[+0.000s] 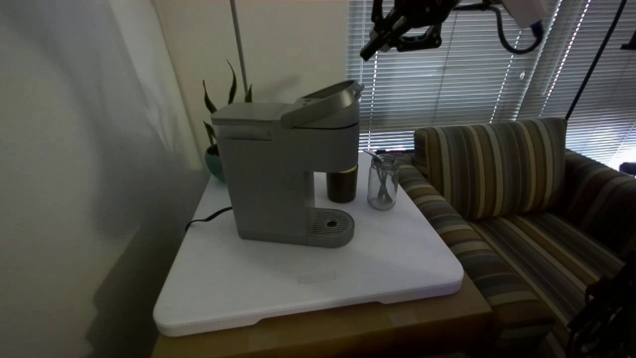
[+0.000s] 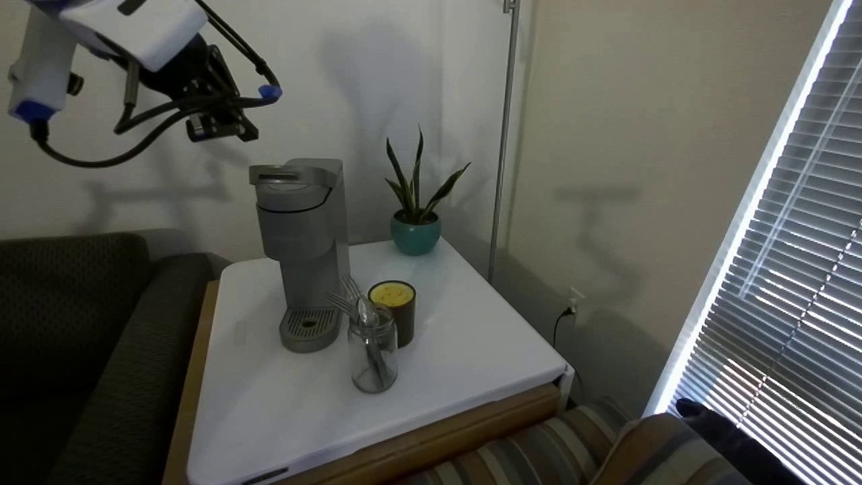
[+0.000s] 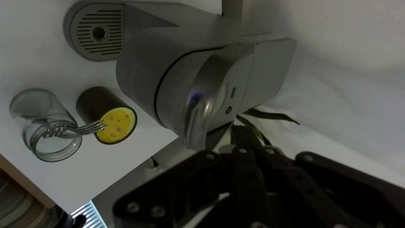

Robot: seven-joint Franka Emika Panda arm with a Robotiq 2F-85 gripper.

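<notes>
A grey coffee maker [image 1: 268,173] stands upright on the white table [image 1: 238,286]. Its lid [image 1: 325,104] looks slightly raised at the front in exterior view 1, and the handle [image 3: 199,121] faces the camera in the wrist view. High above the table, apart from the machine, hangs my gripper [image 1: 365,54]. In exterior view 2 the gripper [image 2: 252,133] shows above and to the left of the coffee maker [image 2: 303,226]. Its fingers [image 3: 245,144] are together, and nothing shows between them.
Beside the machine are a dark cup with a yellow top [image 2: 392,295] and a glass jar of forks and spoons [image 2: 373,356]. A potted plant [image 2: 416,234] stands at the table's corner. Striped armchair [image 1: 495,173] on the right. The table's front part is bare.
</notes>
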